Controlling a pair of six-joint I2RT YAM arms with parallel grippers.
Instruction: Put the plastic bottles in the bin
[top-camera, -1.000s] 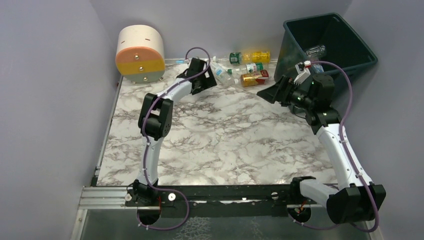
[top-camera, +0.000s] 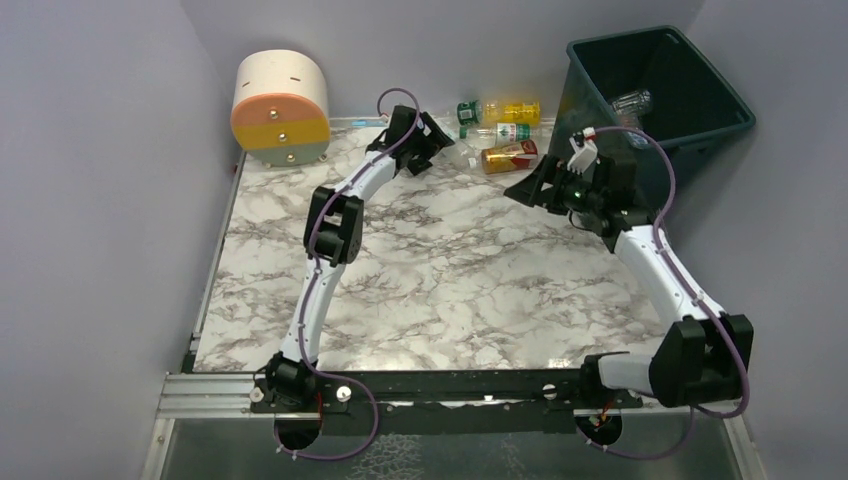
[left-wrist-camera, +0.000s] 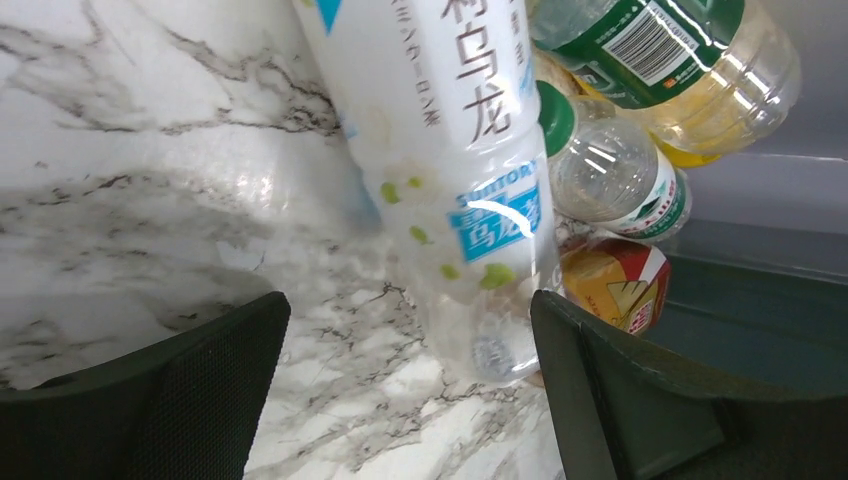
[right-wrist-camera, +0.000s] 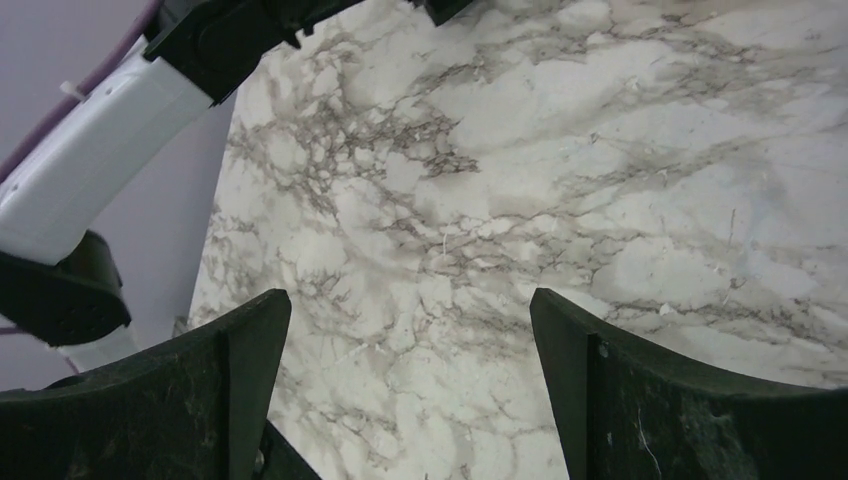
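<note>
My left gripper is open above a white-labelled bottle (left-wrist-camera: 470, 230) lying on the marble, with nothing held. Beside it lie a clear green-capped bottle (top-camera: 495, 133), a yellow bottle (top-camera: 510, 112) with a green label and an amber bottle (top-camera: 508, 157) with a red label. The bin (top-camera: 575, 95) stands at the back right, a clear bottle (top-camera: 630, 103) inside. My right gripper (top-camera: 530, 188) hangs left of the bin's front, fingers apart over bare marble in the right wrist view, holding nothing.
A small drawer box (top-camera: 280, 110) sits at the back left. The table's (top-camera: 450, 280) middle and front are clear. Walls bound the workspace at the back and sides.
My left gripper moved back and right over the white-labelled bottle. The right arm shifted left, its elbow swinging inward.
</note>
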